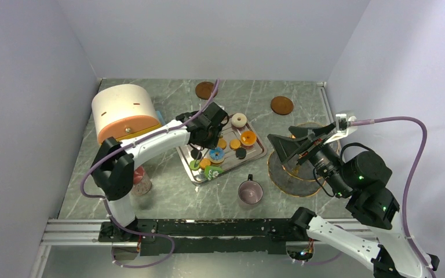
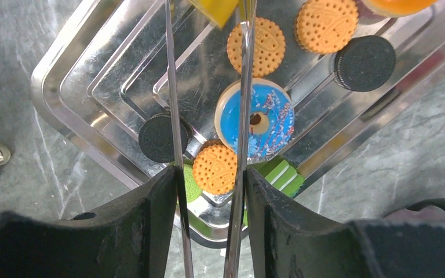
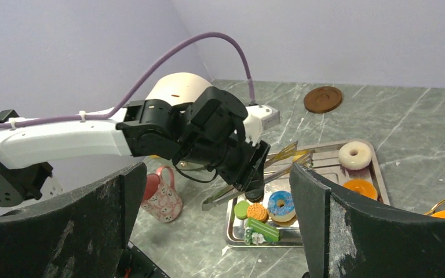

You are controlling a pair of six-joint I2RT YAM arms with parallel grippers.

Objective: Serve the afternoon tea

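A steel tray (image 1: 188, 165) holds round biscuits (image 2: 324, 23), dark cookies (image 2: 364, 65), a blue doughnut (image 2: 263, 133), a white doughnut (image 3: 354, 154), an orange cup (image 1: 248, 138) and green items (image 2: 284, 179). My left gripper is shut on long metal tongs (image 2: 236, 231), whose arms reach over the tray toward a yellow item (image 2: 211, 8) at the upper edge of the left wrist view. My right gripper (image 1: 281, 145) stands open right of the tray, empty.
A cream breadbox (image 1: 121, 107) stands left, a floral mug (image 3: 162, 202) below it, a grey mug (image 1: 250, 194) at the front, two wooden coasters (image 1: 281, 105) behind, and gold-rimmed glassware (image 1: 284, 182) under the right arm.
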